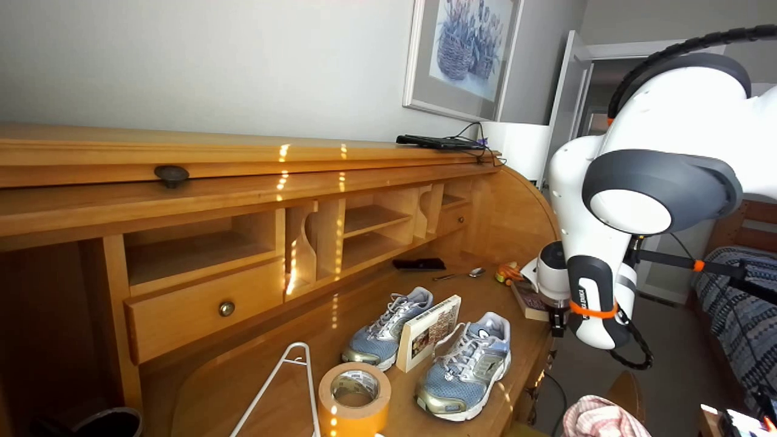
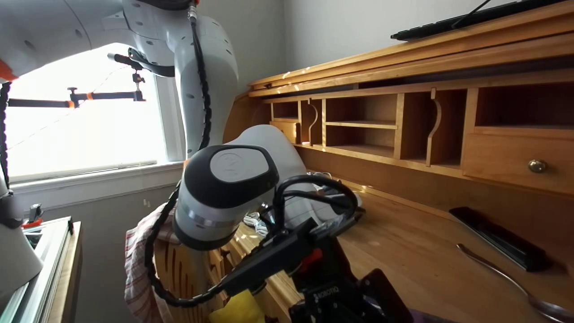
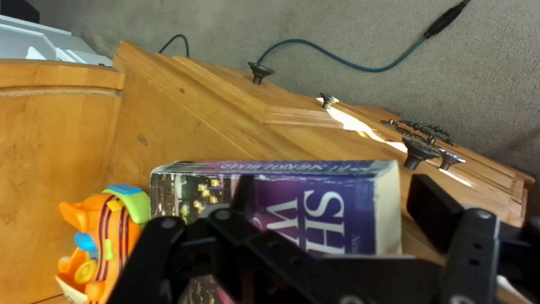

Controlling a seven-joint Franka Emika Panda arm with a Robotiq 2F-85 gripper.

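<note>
A thick book with a purple cover (image 3: 324, 218) lies near the desk's right end. It fills the middle of the wrist view, and in exterior view 1 it shows partly behind the arm (image 1: 537, 312). My gripper is over it with the fingers apart. One finger (image 3: 245, 195) overlaps the cover in the wrist view, while the other finger (image 3: 427, 207) stands beyond the pale page edge with a gap between. Whether either finger touches the book cannot be told. In exterior view 2 the black gripper (image 2: 350, 301) is at the bottom, partly cut off.
An orange toy (image 3: 106, 238) lies close beside the book. Nearby are a spoon (image 1: 476, 272) and a dark case (image 1: 419, 263). Two shoes (image 1: 466, 368), a picture frame (image 1: 428, 334), tape (image 1: 354, 404) and a white hanger (image 1: 295, 371) occupy the desk's nearer part.
</note>
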